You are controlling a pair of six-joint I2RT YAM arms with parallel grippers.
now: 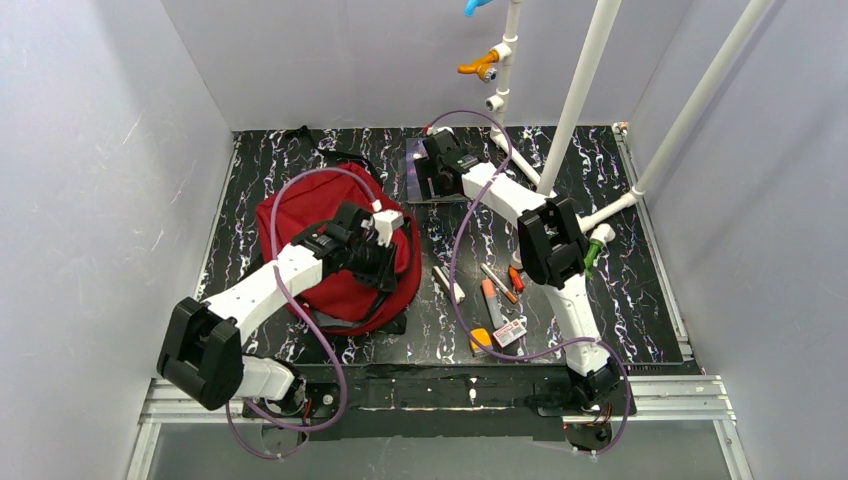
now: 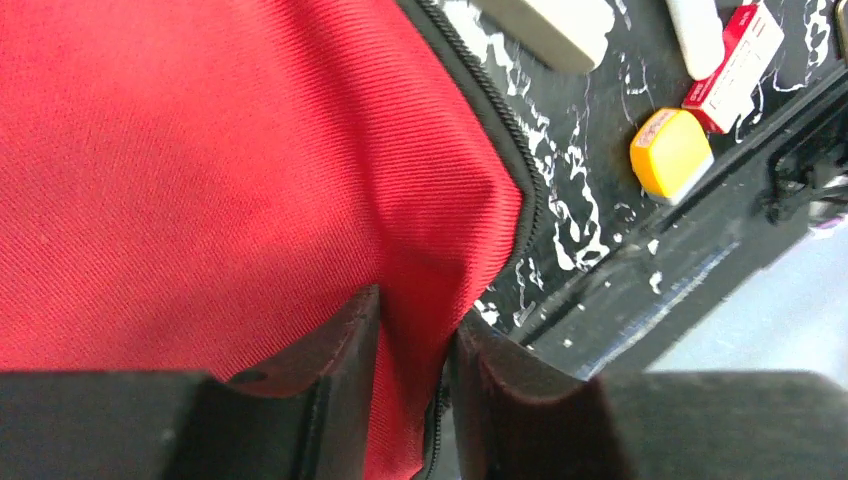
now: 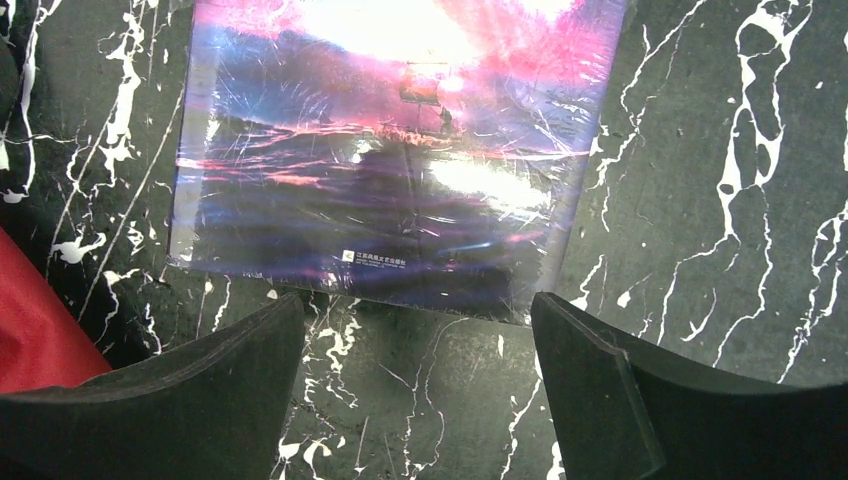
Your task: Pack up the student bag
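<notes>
The red bag [image 1: 330, 290] lies on the left of the table, its flap drawn down over most of the opening, with a strip of grey lining [image 1: 335, 322] at the front. At the bag's right side is my left gripper [image 1: 387, 283]. In the left wrist view its fingers [image 2: 345, 350] stand slightly apart around red cloth beside the black zip [image 2: 490, 110]; whether they press on it cannot be told. At the back, my right gripper [image 1: 432, 188] is open with nothing between its fingers, just short of the purple book [image 3: 400, 190], which lies flat.
Right of the bag lie a grey-white case [image 1: 448, 284], a pencil [image 1: 498, 282], a red-orange bottle [image 1: 516, 279], a pink-capped tube [image 1: 490, 297], a small box [image 1: 509, 333] and a yellow block [image 1: 481, 342]. White pipes [image 1: 580, 95] rise at the back right.
</notes>
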